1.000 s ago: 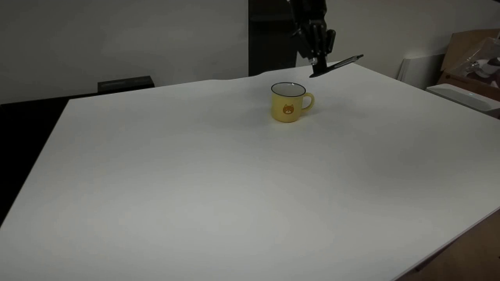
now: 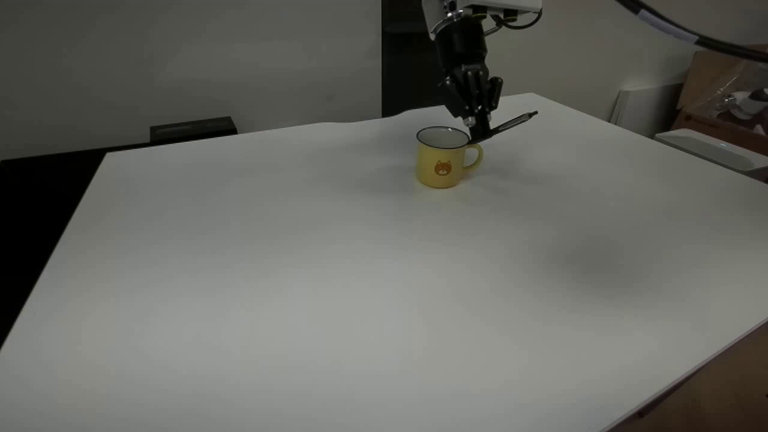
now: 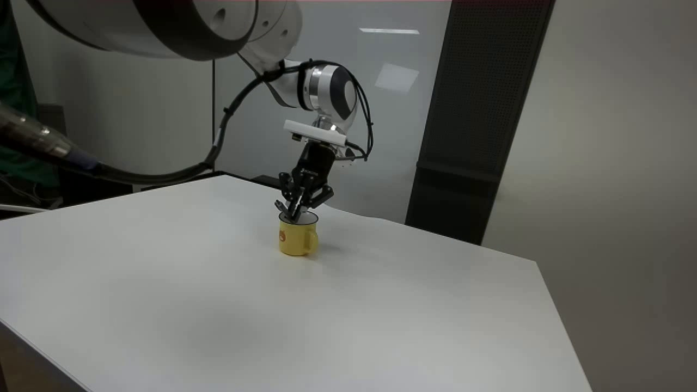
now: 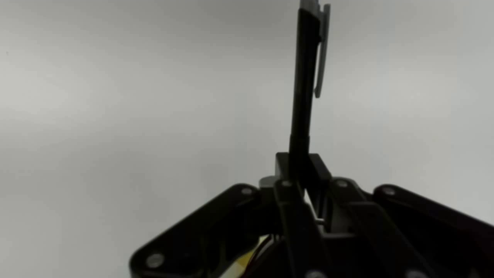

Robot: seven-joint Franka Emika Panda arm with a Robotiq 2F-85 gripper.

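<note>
My gripper (image 2: 480, 135) is shut on a dark pen (image 2: 512, 123), close to the rim of the mug. The pen slants up to the right in exterior view 1. In the wrist view the pen (image 4: 303, 78) sticks out beyond the fingers, its clip at the far end. A yellow mug (image 2: 435, 169) with a dark rim and a bear face stands upright, its handle to the right. Exterior view 2 has the gripper (image 3: 292, 218) overlapping the rim of the mug (image 3: 295, 239); whether they touch, I cannot tell. Only a sliver of yellow (image 4: 245, 259) shows beneath the gripper in the wrist view.
The white table (image 2: 302, 288) is bare apart from the mug, with wide free room in front and to the left. A cardboard box (image 2: 720, 93) and a white tray (image 2: 713, 150) lie beyond its right edge.
My gripper, with the pen in it, has come down and slightly left, closer to the mug. The mug has not moved.
</note>
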